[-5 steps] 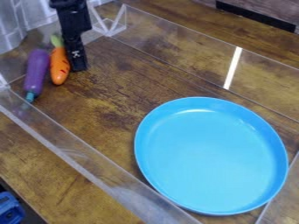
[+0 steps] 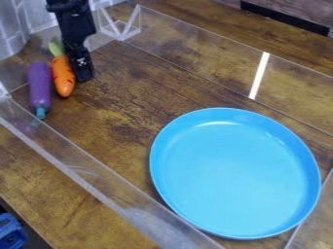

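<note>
A black gripper (image 2: pixel 76 58) is low at the upper left, right beside an orange carrot (image 2: pixel 64 78) with a green top; whether its fingers are around the carrot cannot be told. A purple eggplant-like toy (image 2: pixel 41 88) with a green end lies just left of the carrot. A large blue plate (image 2: pixel 235 173) fills the lower right.
Clear walls (image 2: pixel 53 164) bound the wooden surface (image 2: pixel 150 88) on the left and back. A white strip (image 2: pixel 259 76) is at the upper right, and a blue object (image 2: pixel 10 231) at the lower left corner. The middle is clear.
The gripper has shifted very slightly, and the carrot and purple toy appear nudged a little. The plate is unchanged.
</note>
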